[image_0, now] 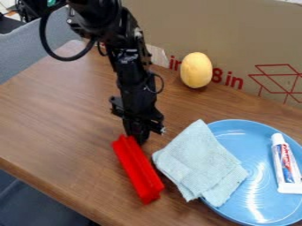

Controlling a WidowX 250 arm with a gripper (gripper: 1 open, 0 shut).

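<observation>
The black arm reaches down from the top left to the wooden table, where its gripper (136,134) is low at the upper end of a long red object (137,168). The fingertips are partly hidden behind that end, and I cannot see anything held between them. The red piece lies slanted near the table's front edge, just left of a folded pale blue cloth (200,161).
A blue plate (260,207) on the right carries a toothpaste tube (285,163), with the cloth partly over its left rim. A yellow egg-shaped object (197,70) stands at the back before a cardboard panel (248,35). The table's left is clear.
</observation>
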